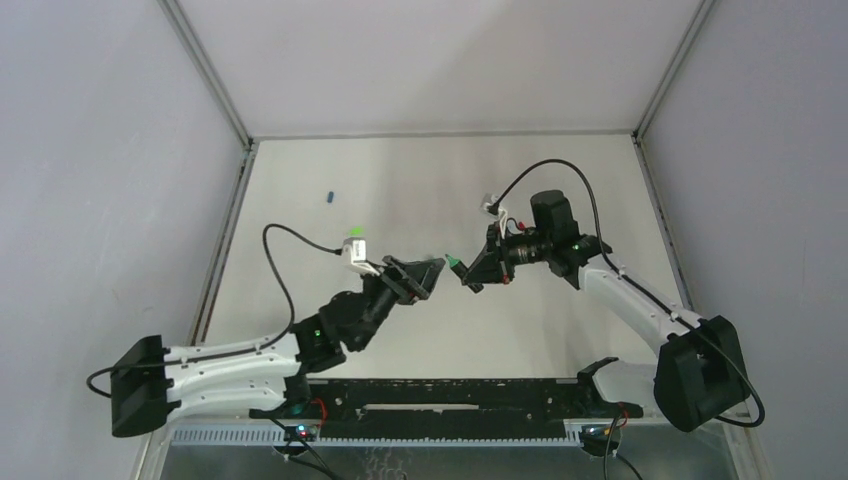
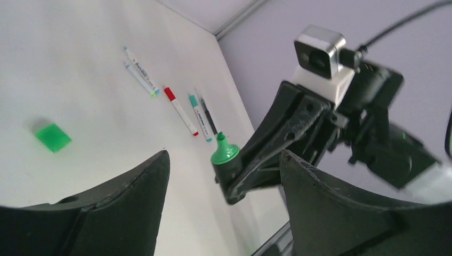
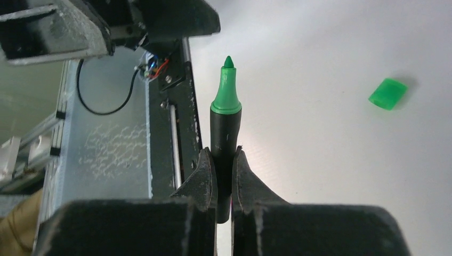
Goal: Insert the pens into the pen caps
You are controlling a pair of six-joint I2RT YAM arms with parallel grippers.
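Note:
A black marker [image 3: 224, 133] with a bare green tip is pinched in my right gripper, its tip pointing away from the fingers. From the left wrist view its green nose [image 2: 225, 151] rises beyond my left gripper, whose fingers stand apart with nothing between them. In the top view, the left gripper [image 1: 438, 268] is just left of the right gripper [image 1: 470, 274], a small gap between them. A green cap lies loose on the table, also visible as a green cap [image 3: 388, 94] in the right wrist view. A small blue cap [image 1: 331, 197] lies at the back left.
Several pens lie on the table's far side in the left wrist view, among them a red-ended white pen [image 2: 181, 111], a teal-ended pen [image 2: 200, 117] and a blue-ended pen [image 2: 140, 68]. Bare table [image 1: 480, 335] spreads in front of the grippers.

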